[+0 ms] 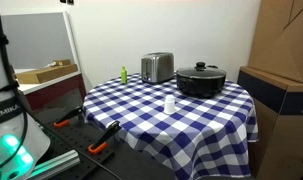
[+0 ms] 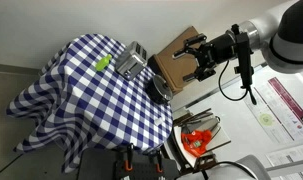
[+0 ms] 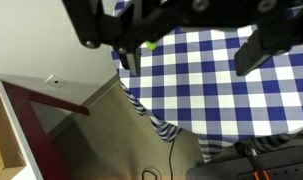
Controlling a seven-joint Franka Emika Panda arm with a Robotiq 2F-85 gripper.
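My gripper stands open above the blue-and-white checked tablecloth (image 3: 191,108), its dark fingers (image 3: 249,57) wide apart and nothing between them. On the table are a silver toaster (image 1: 158,67), a black lidded pot (image 1: 201,80) and a small white bottle. A green bottle (image 1: 123,74) stands left of the toaster. From the second exterior view, the gripper (image 2: 189,60) hangs on the pot's (image 2: 159,90) side of the table, apart from everything. Part of a green object (image 3: 149,45) shows behind the left finger in the wrist view.
Large cardboard boxes (image 1: 277,110) stand right of the table, behind the pot. Clamps with orange parts (image 1: 97,147) sit at the near left edge. The front of the tablecloth is mostly bare.
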